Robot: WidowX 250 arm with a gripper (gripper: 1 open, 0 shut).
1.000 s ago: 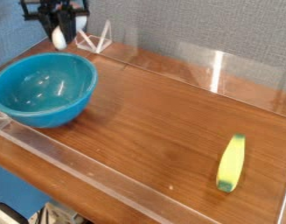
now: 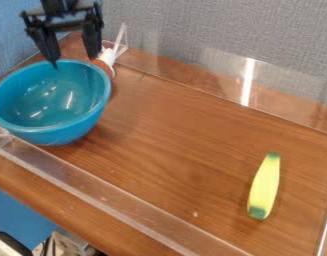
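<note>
My gripper (image 2: 62, 30) is at the top left, open, above the blue bowl (image 2: 52, 125). A white object with orange (image 2: 104, 62) sits just behind the bowl's right rim, partly hidden by it, apart from my fingers. A yellow corn-like object (image 2: 263, 186) with green ends lies at the right of the wooden table (image 2: 166, 150).
A clear plastic barrier runs along the table's back and front edges, with a grey wall (image 2: 233, 45) behind. The middle of the table is clear.
The white object was at my gripper, above and behind the bowl; now it is lower, behind the right rim, apart from the gripper.
</note>
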